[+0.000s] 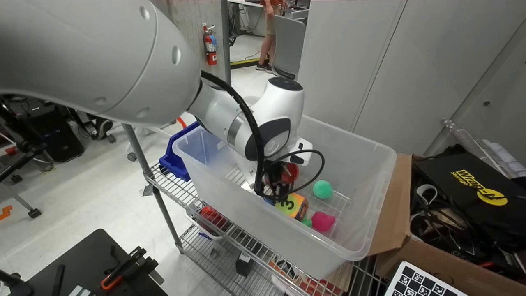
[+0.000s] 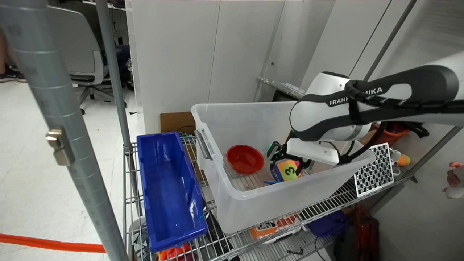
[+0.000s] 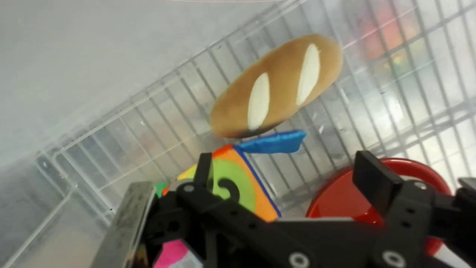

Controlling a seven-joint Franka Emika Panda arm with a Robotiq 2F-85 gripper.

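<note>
Inside the clear plastic bin (image 1: 227, 170), my open gripper points down over the toys, with nothing held between its fingers. A number cube (image 3: 256, 187) in orange and green lies below the left finger (image 3: 205, 172). The red bowl (image 2: 244, 159) rests on the bin floor and shows partly under the right finger (image 3: 372, 181) in the wrist view. Ahead of the fingers lies a brown toy bread loaf (image 3: 276, 85), with a blue piece (image 3: 274, 142) between it and the cube. A green ball (image 1: 323, 189) and a pink toy (image 1: 323, 221) sit beyond the cube.
An empty blue tray (image 2: 167, 200) stands beside the bin on the wire shelf. At the opposite end is a cardboard box (image 1: 444, 264) of cables, with a checkered board (image 2: 374, 169) near it. The bin's tall walls surround the gripper.
</note>
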